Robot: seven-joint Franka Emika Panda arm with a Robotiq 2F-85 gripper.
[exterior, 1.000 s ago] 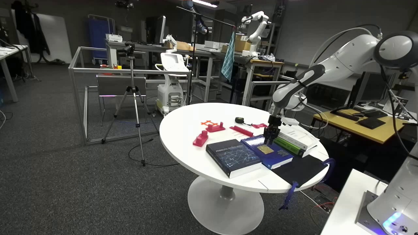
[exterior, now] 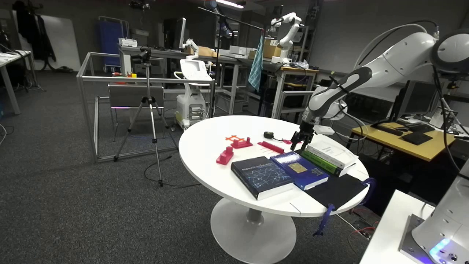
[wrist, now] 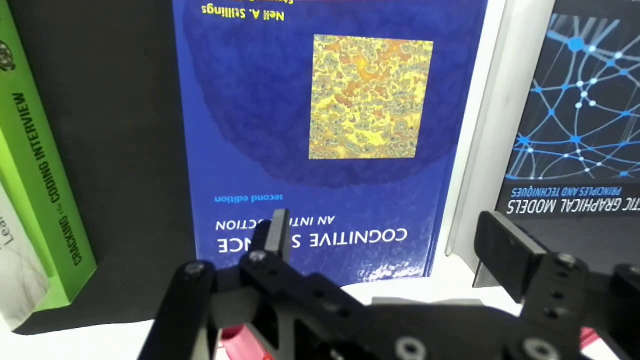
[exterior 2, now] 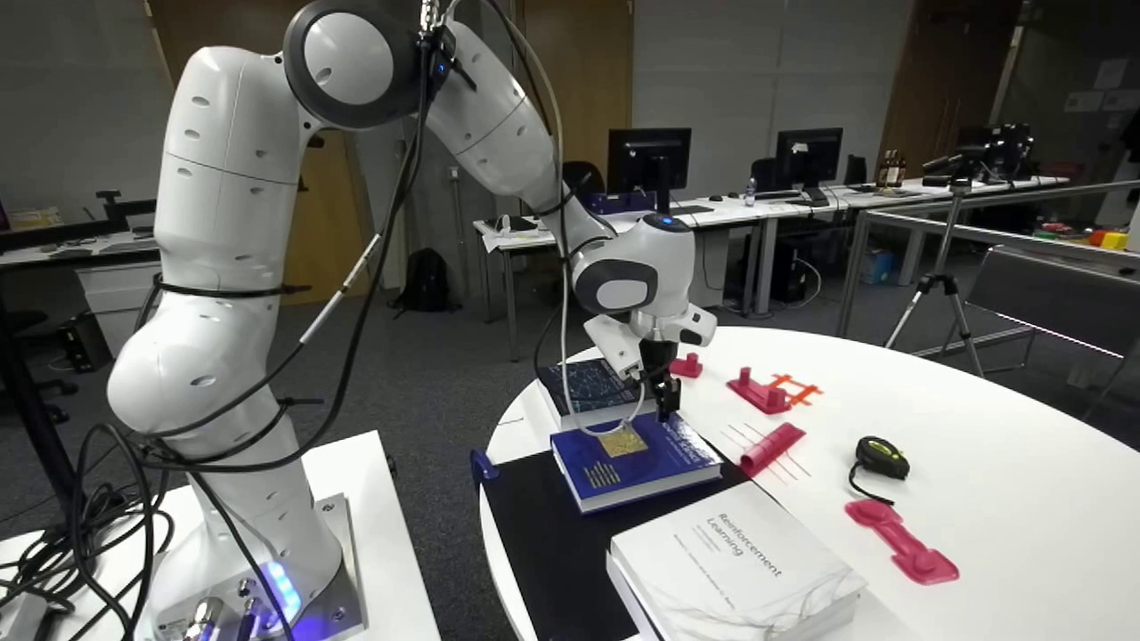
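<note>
My gripper is open with nothing between its fingers, and hangs over the title end of the blue Cognitive Science book point(wrist: 252, 174). That book lies flat, cover up, partly on a black mat point(exterior 2: 524, 534). In the wrist view one finger point(wrist: 277, 231) overlaps the printed title; the other finger point(wrist: 510, 255) appears in front of the dark Graphical Models book point(wrist: 558, 120), which lies beside the blue one. To the other side sit the green Cracking the Coding Interview book point(wrist: 45, 174) and the white Reinforcement Learning book point(exterior 2: 737, 545), which is on top in exterior view 1.
Red plastic parts lie around: a cylinder piece point(exterior 2: 771, 449), a flat link point(exterior 2: 903, 543) and pegged blocks point(exterior: 225, 156). A black tape measure point(exterior 2: 883, 458) and an orange frame point(exterior: 235, 138) are nearby. The round white table point(exterior: 206, 136) has free room at its far left.
In exterior view 1 my gripper has risen and shifted slightly left, from over the blue book's middle toward its far end, and it is now tilted. The books have not moved.
</note>
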